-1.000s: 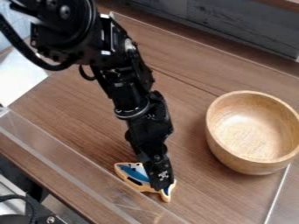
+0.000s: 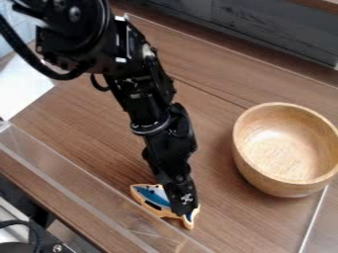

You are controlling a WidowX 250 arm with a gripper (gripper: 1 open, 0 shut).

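My black gripper (image 2: 180,198) points straight down at the lower middle of the camera view, its tip low over a small flat toy (image 2: 150,195) with a yellow rim and blue and white top. The toy lies on the wooden table, partly hidden under the fingers. The gripper is open; whether the fingertips touch the toy I cannot tell.
A wooden bowl (image 2: 284,133) stands to the right of the gripper, empty. The wooden table (image 2: 93,128) is clear behind and left of the arm. A clear strip runs along the near edge, and a grey wall is at the back.
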